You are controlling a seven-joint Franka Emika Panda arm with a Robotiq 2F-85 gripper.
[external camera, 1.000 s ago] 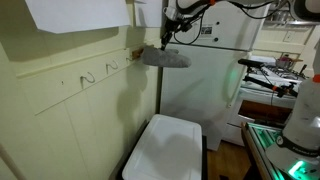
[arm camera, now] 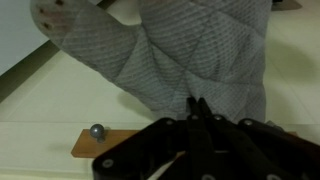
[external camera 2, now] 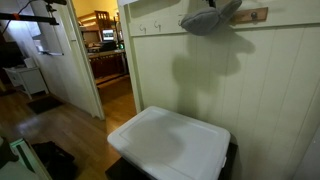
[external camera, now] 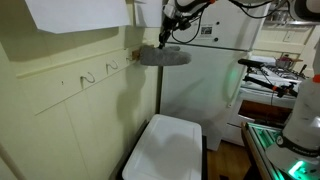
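Observation:
A grey quilted oven mitt (arm camera: 215, 60) fills much of the wrist view. My gripper is shut at its near part, the fabric gathering round the black fingertips. High by the wall, the mitt (external camera: 165, 57) lies roughly sideways beneath my gripper (external camera: 163, 45) in exterior view 1. A wooden hook strip (external camera 2: 250, 16) shows just behind the mitt (external camera 2: 210, 19) in exterior view 2. One round metal knob (arm camera: 97, 131) on that strip is clear of the cloth. Whether the mitt touches another peg is hidden.
Metal hooks (external camera: 88, 77) line the cream wall to the left. Below stands a white lidded bin (external camera 2: 170, 142). A white fridge (external camera: 205, 80) is behind the arm, and a white cabinet (external camera: 90, 12) overhangs the wall.

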